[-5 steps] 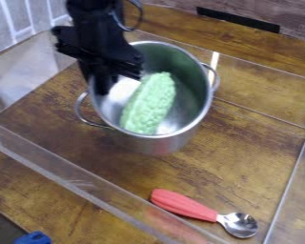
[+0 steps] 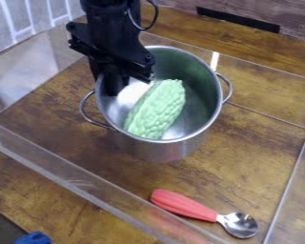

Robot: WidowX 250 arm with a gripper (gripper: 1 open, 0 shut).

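Note:
A steel pot (image 2: 183, 143) with two loop handles sits in the middle of the view, holding a pale green bumpy gourd-like vegetable (image 2: 155, 110). The black gripper (image 2: 114, 74) is at the pot's upper left rim, over its opening. Its fingertips are largely dark and hard to make out, so whether they are open or shut on the rim cannot be told.
A spoon with a red handle (image 2: 183, 204) lies in front of the pot on the wooden surface (image 2: 47, 105). Clear low walls run around the work area. A blue object (image 2: 33, 238) is at the bottom left corner.
The pot, with the vegetable in it, has shifted slightly right and toward the front since a second ago, and the gripper has moved along with it. The spoon has not moved.

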